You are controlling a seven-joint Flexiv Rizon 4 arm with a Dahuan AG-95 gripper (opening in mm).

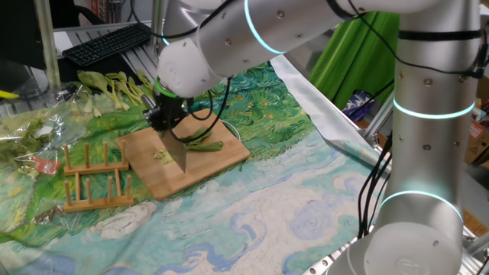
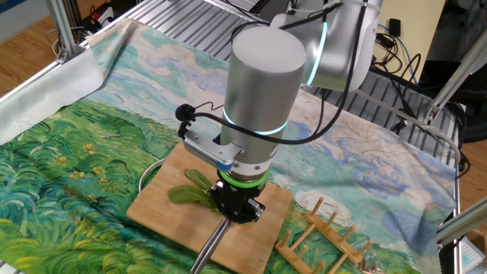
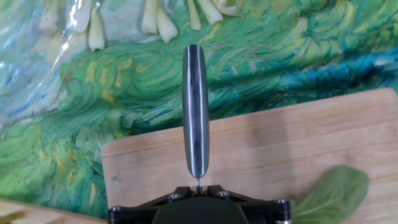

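A knife with a broad blade [image 1: 175,153] is roughly level, edge down, over the wooden cutting board [image 1: 225,159], held in my gripper [image 1: 167,122]. In the wrist view the steel handle [image 3: 196,112] juts forward from between the shut fingers, while the blade is hidden there. Green leafy vegetable [image 1: 205,145] lies on the board beside the blade; one leaf [image 3: 339,191] shows at lower right in the wrist view. Smaller pale green pieces [image 1: 163,155] lie to the blade's left. Whether the blade's lower edge touches the board cannot be told.
A wooden peg rack [image 1: 98,203] stands just left of the board. Behind it lie more leafy stalks [image 1: 114,85] and clear plastic wrap [image 1: 42,134]. The patterned cloth [image 1: 260,221] is free in front of the board. A keyboard [image 1: 107,43] sits at the back.
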